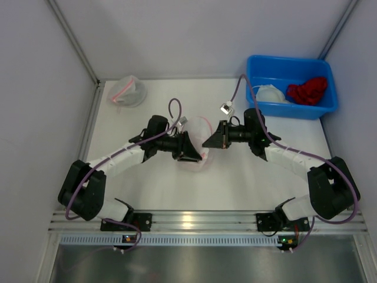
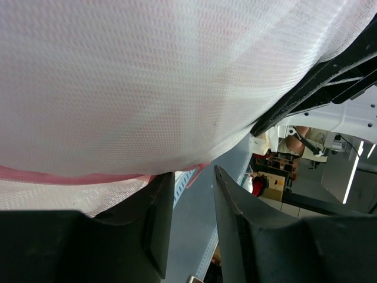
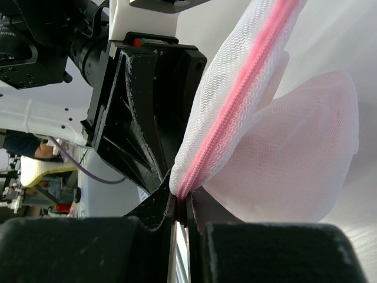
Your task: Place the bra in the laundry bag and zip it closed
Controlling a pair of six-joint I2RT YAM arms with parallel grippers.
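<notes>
A white mesh laundry bag [image 1: 197,129] with a pink zip hangs between both grippers at the middle. My right gripper is shut on the bag at its pink zip strip [image 3: 230,106], with the mesh hanging loose beside it. My left gripper is part open at the bag's lower edge, its fingertips close to the pink trim [image 2: 88,177]; whether fabric lies between them is not clear. No bra can be made out inside the bag.
A blue bin [image 1: 291,66] at the back right holds red cloth [image 1: 307,89] and white cloth [image 1: 270,94]. Another mesh bag [image 1: 129,92] lies at the back left. The table front is clear.
</notes>
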